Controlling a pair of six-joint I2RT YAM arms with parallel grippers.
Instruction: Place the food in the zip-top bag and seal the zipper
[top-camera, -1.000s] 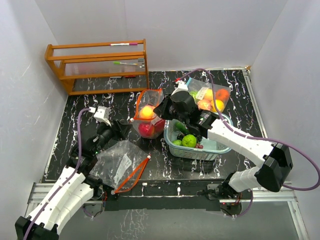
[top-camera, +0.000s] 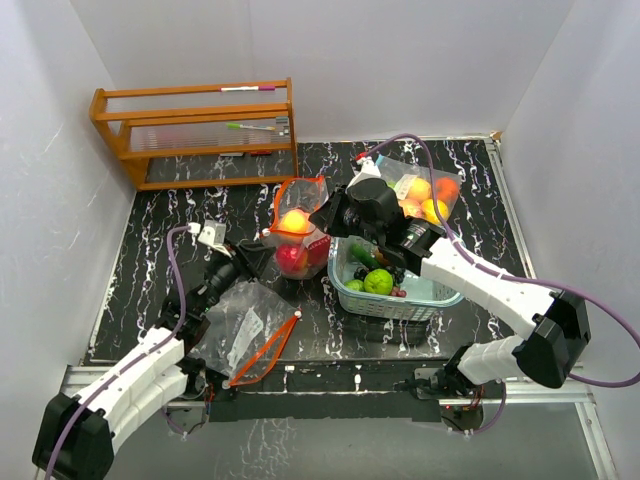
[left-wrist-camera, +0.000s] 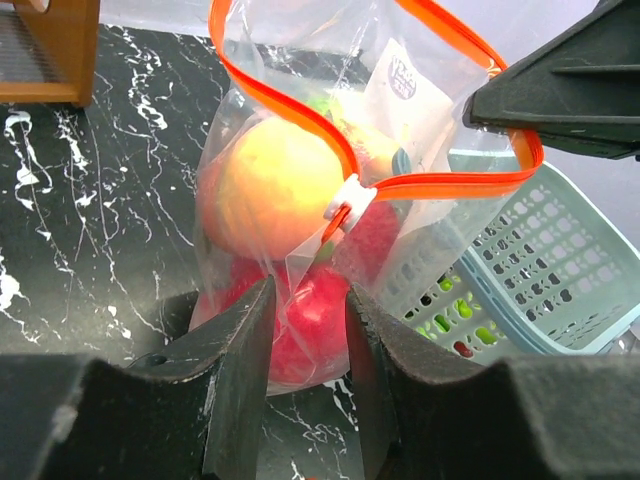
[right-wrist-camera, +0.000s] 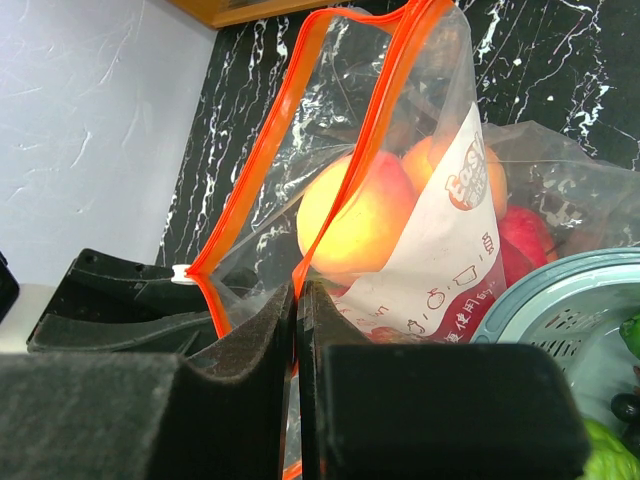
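A clear zip bag with orange zipper (top-camera: 299, 225) holds peaches (left-wrist-camera: 270, 185) and red fruit (left-wrist-camera: 315, 320), standing on the marble top. My right gripper (top-camera: 322, 222) is shut on the bag's orange rim at its right, the strip running between its fingers in the right wrist view. My left gripper (top-camera: 263, 250) is just left of the bag, its fingertips part open in front of the bag's zipper slider (left-wrist-camera: 346, 203), with nothing clearly held. An empty bag with orange zipper (top-camera: 250, 330) lies flat in front.
A basket (top-camera: 400, 310) with produce stands right of the bag, another filled bag (top-camera: 435, 200) behind it. A wooden rack (top-camera: 190, 180) is at the back left. Walls close in both sides and the back.
My left gripper has shifted slightly right, toward the bag. The right gripper and bag look almost unchanged.
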